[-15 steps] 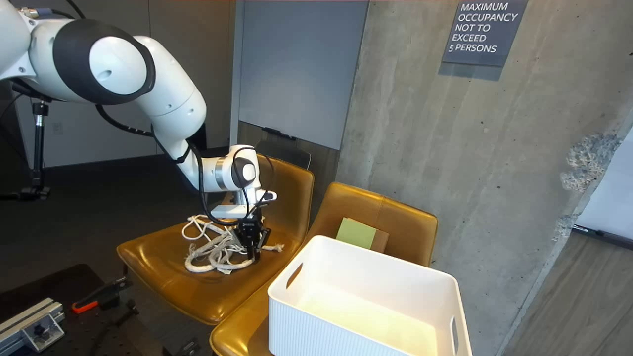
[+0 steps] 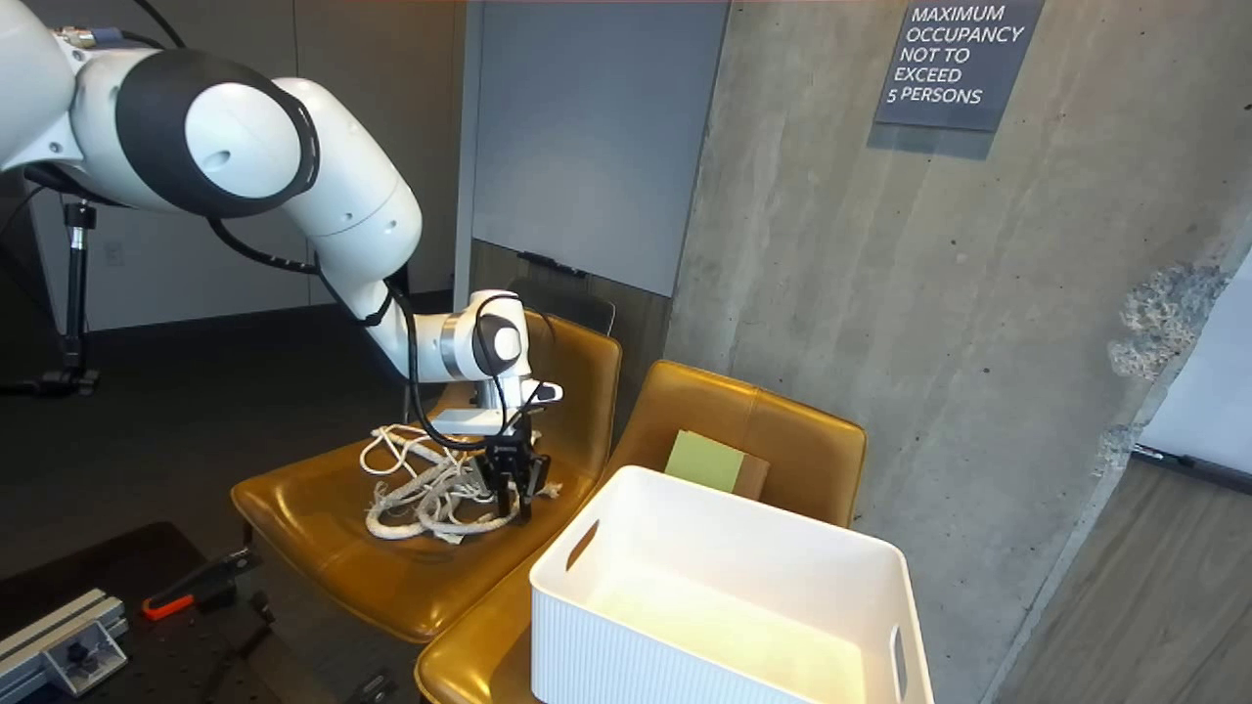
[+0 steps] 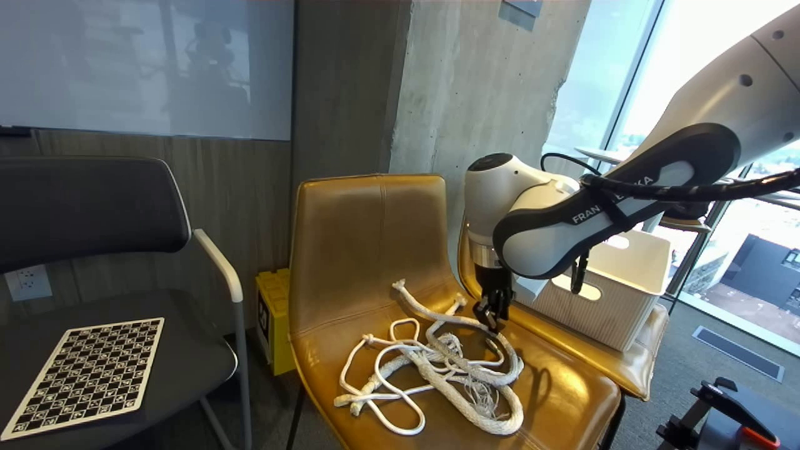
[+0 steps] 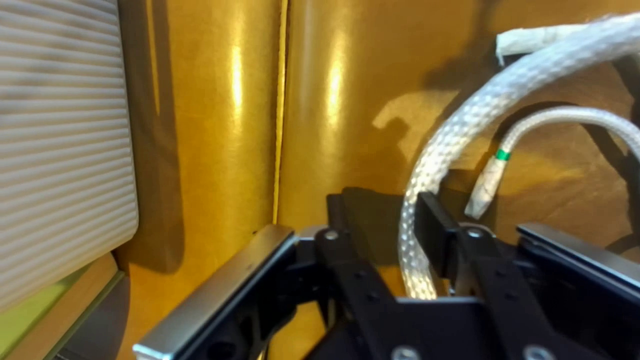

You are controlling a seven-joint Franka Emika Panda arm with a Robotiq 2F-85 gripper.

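A heap of white ropes [image 3: 420, 367], thick and thin, lies on the seat of a tan leather chair [image 2: 340, 551]. My gripper [image 2: 519, 499] is down at the heap's edge nearest the white bin [image 2: 657, 634]. In the wrist view the thick rope [image 4: 441, 153] curves down between my fingers, against the right one [image 4: 441, 222]; a gap separates it from the left finger [image 4: 337, 216]. The gripper is part open around this rope. A thin rope end with a green band [image 4: 489, 186] lies outside the right finger.
The bin stands on a second tan chair [image 2: 763, 428], with a green-and-brown block [image 2: 710, 463] behind it. A dark chair holding a patterned board [image 3: 90, 375] is at the left in exterior view 2. Bare seat lies between rope and bin.
My gripper has shifted slightly right, toward the bin, and its fingers now stand farther apart in exterior view 1. The rope heap looks much the same.
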